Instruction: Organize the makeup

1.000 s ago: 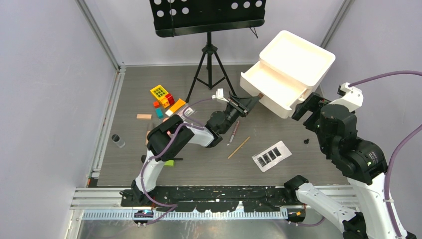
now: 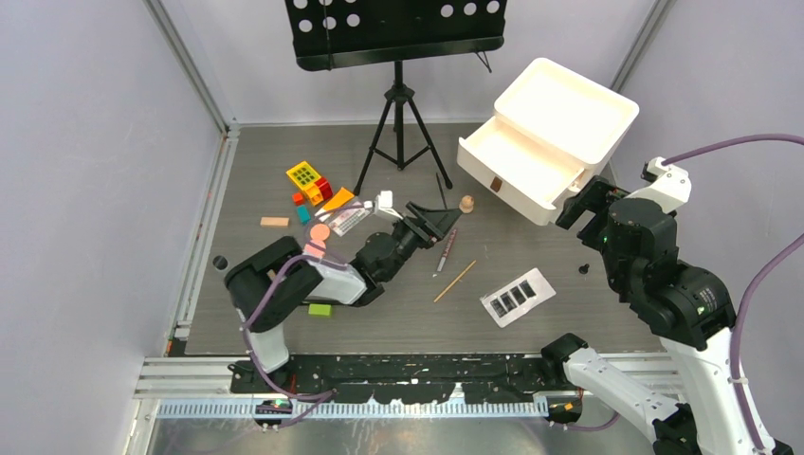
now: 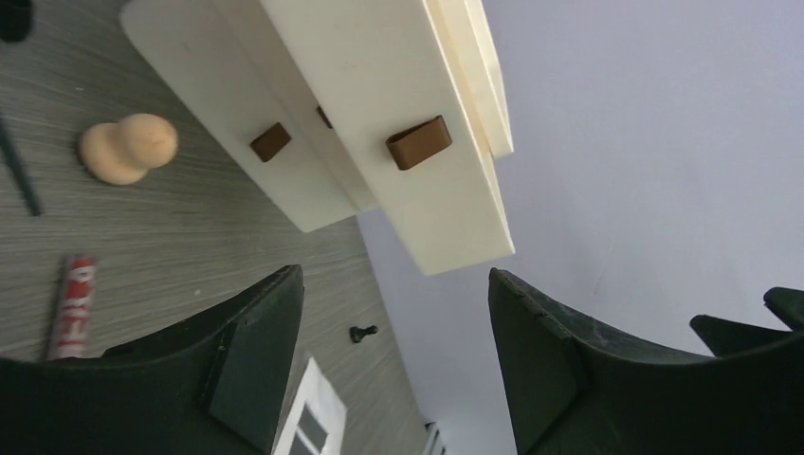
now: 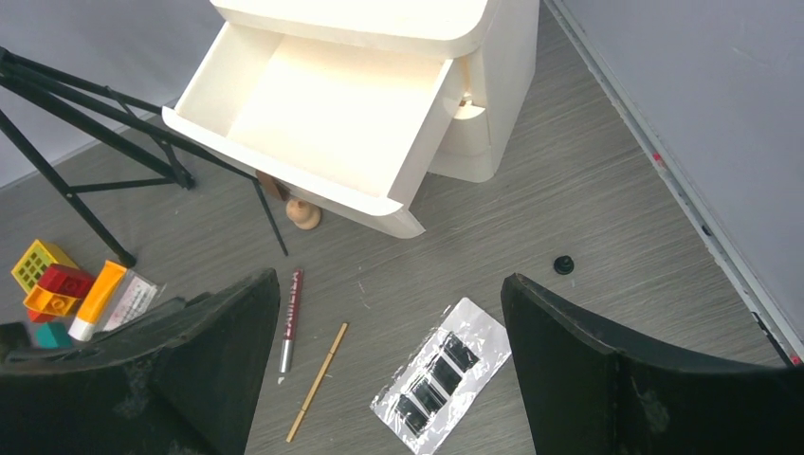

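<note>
The white organizer [image 2: 564, 104] stands at the back right with its upper drawer [image 4: 322, 114] pulled out and empty. My left gripper [image 2: 446, 220] is open, just left of the drawer's brown handle [image 3: 417, 142]. My right gripper [image 2: 578, 213] is open beside the organizer's right side. On the floor lie a red-and-silver pencil [image 4: 292, 318], a thin wooden stick [image 4: 318, 379], a lash packet [image 4: 441, 370], a wooden knob-shaped piece [image 4: 304, 213] and an orange tube [image 4: 100, 294].
A music stand [image 2: 398, 123] stands at the back middle. Toy bricks [image 2: 305, 175] and small blocks lie at the left. A small black piece [image 4: 564, 264] lies at the right. The front middle floor is mostly clear.
My left gripper has drawn back from the drawer handle, leftward and toward the front, and the left arm has swung left. The right arm and drawer look unchanged.
</note>
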